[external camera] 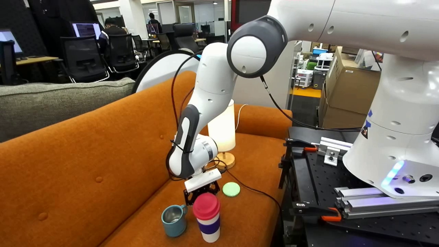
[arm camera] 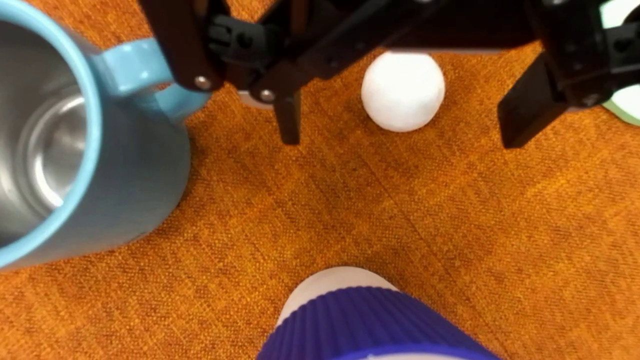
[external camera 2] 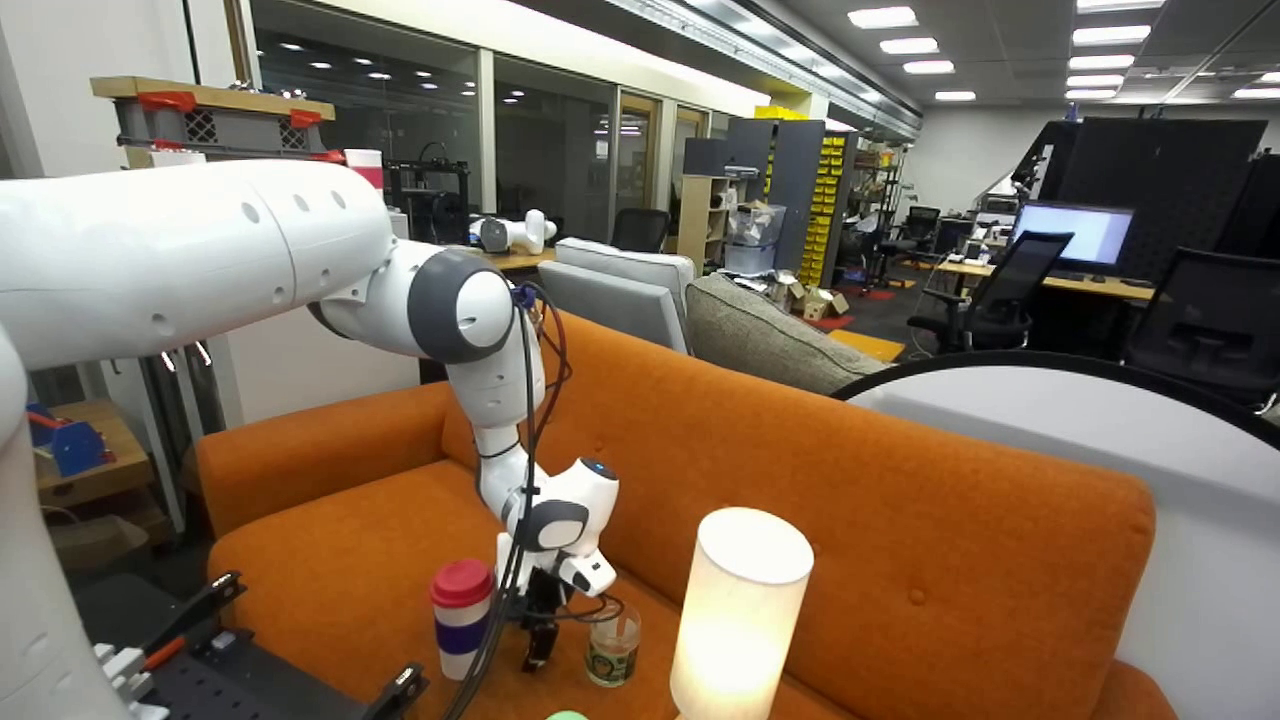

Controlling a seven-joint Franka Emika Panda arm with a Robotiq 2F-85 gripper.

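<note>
My gripper stands open low over the orange sofa seat, its dark fingertips (arm camera: 289, 123) wide apart. A small white round object (arm camera: 403, 91) shows in the gap between them in the wrist view; nothing is gripped. To the left is a blue mug (arm camera: 138, 174) with a steel inside, its handle close to the left finger. A tall cup with a red lid (external camera: 206, 206) and a purple band stands just in front of the gripper and partly hides it in exterior view 1. A clear cup (external camera 2: 613, 648) appears beside the gripper in exterior view 2.
A pale green disc (external camera: 231, 189) lies on the seat, right of the gripper in exterior view 1. Behind it stands a lit lamp (external camera: 222, 127), with cables near its base. The sofa backrest (external camera: 103, 152) rises along one side.
</note>
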